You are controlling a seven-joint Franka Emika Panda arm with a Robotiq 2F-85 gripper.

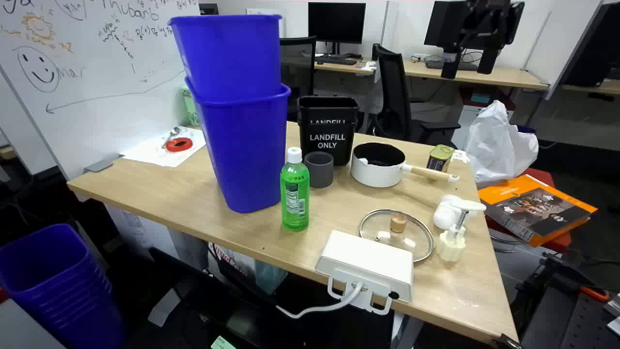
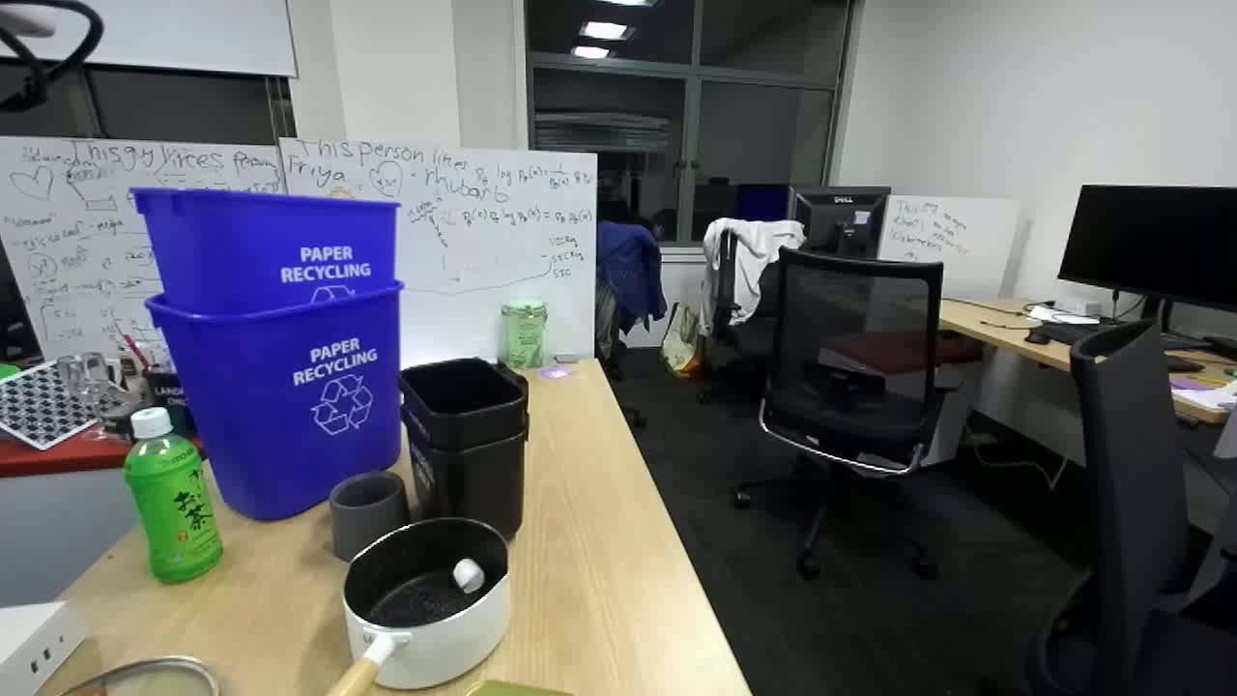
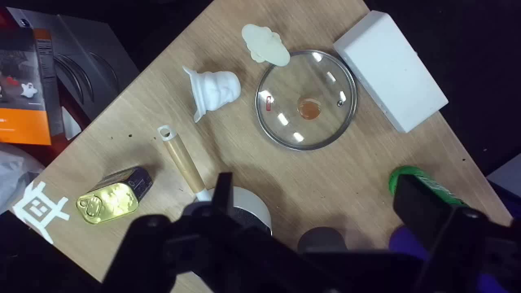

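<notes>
High over the table's back right, my gripper (image 1: 466, 69) stands open, its black fingers (image 1: 489, 60) wide apart and nothing between them. Looking down in the wrist view, part of a white saucepan (image 3: 254, 207) with a wooden handle shows behind the gripper; a small white item (image 2: 469, 575) lies inside the pan. A glass lid (image 1: 421, 239) with a wooden knob rests flat on the table, apart from the pan. Beside the lid are a white figure (image 3: 215, 90) on its side and a cream piece (image 1: 451, 245) with a spring. A gold-topped tin (image 3: 112, 199) stands near the pan handle.
Stacked blue bins (image 1: 244, 151), black landfill bins (image 1: 327, 131), a grey cup (image 1: 319, 169) and a green bottle (image 1: 295, 192) crowd the table's left and back. A white box (image 1: 369, 259) with a cable sits at the front edge. Bare wood lies between pan and lid.
</notes>
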